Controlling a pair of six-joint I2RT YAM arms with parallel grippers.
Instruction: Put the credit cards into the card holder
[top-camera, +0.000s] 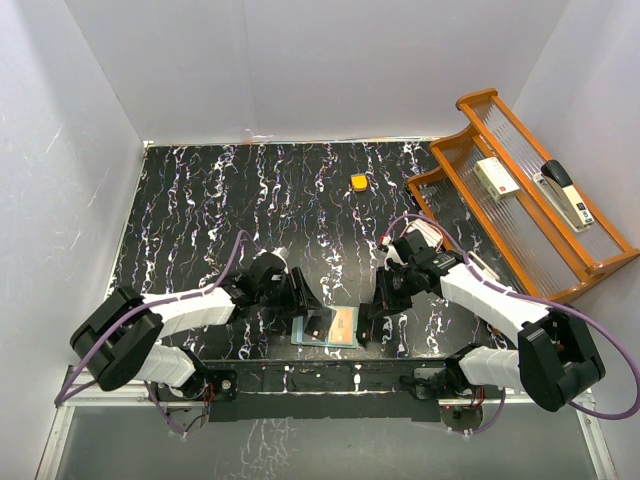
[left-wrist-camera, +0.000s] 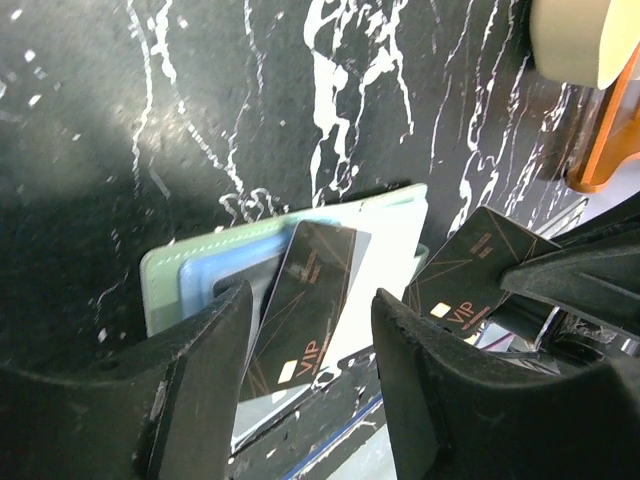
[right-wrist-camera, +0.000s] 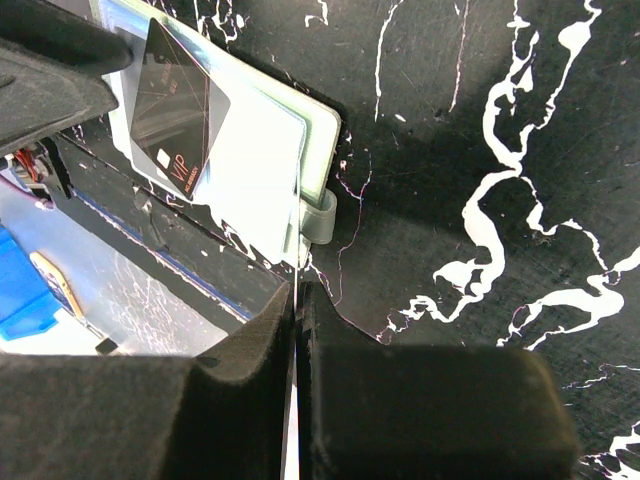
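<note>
The card holder (top-camera: 342, 327) lies open near the table's front edge; its pale sleeve (left-wrist-camera: 388, 240) shows in the left wrist view. On top of it a black VIP credit card (left-wrist-camera: 302, 305) rests at a slant, not seated in a pocket as far as I can see. My left gripper is open above that card, one finger to either side. My right gripper is shut on a second black VIP card (left-wrist-camera: 470, 272), held on edge just right of the holder. Seen from the right wrist this card is only a thin line.
A brown wooden rack (top-camera: 530, 200) stands at the right, with a white box (top-camera: 495, 178) on it. Towards the back lies a small yellow object (top-camera: 359, 183). The marbled tabletop behind the holder is largely bare.
</note>
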